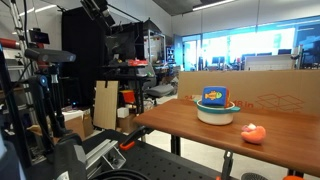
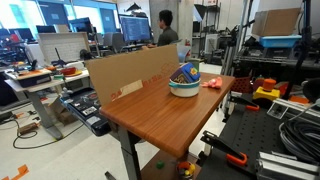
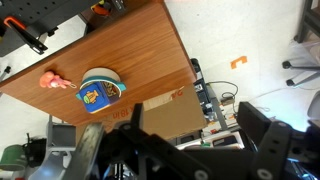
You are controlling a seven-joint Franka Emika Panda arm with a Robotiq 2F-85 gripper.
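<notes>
On the wooden table (image 1: 180,118) stands a white pot with a teal rim (image 1: 214,116). A blue block-like item with a colourful fish picture (image 1: 213,97) sticks up out of it, tilted. A pink-orange toy (image 1: 254,133) lies apart from the pot, nearer the front edge. In the wrist view the pot (image 3: 116,79), the blue item (image 3: 94,97) and the pink toy (image 3: 55,80) are seen from high above. My gripper appears open, its dark fingers spread along the bottom, far from these objects and with nothing visible between them.
A cardboard panel (image 2: 135,78) stands along one long side of the table. The wood around the pot is mostly bare. Beyond the table edge lie pale floor (image 3: 225,50) and a loose cable (image 3: 225,90). A person (image 2: 166,28) is in the background.
</notes>
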